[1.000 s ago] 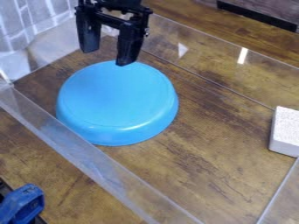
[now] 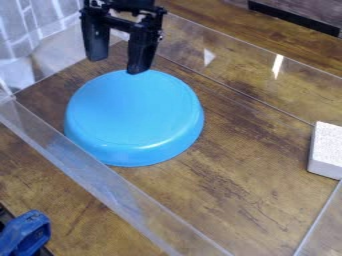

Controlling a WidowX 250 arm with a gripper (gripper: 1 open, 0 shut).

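Note:
My black gripper (image 2: 118, 42) hangs at the top left of the camera view, above the back edge of a round blue dome-shaped object (image 2: 134, 116) lying on the wooden surface. The gripper is open, its two dark fingers apart, with nothing seen between them.
A white rectangular block (image 2: 325, 148) sits at the right edge. A blue item (image 2: 22, 236) lies at the lower left, outside a clear plastic wall. Clear walls border the work area, and the wood to the right of the dome is bare.
My gripper has shifted slightly to the left. The blue dome and the other objects have not moved.

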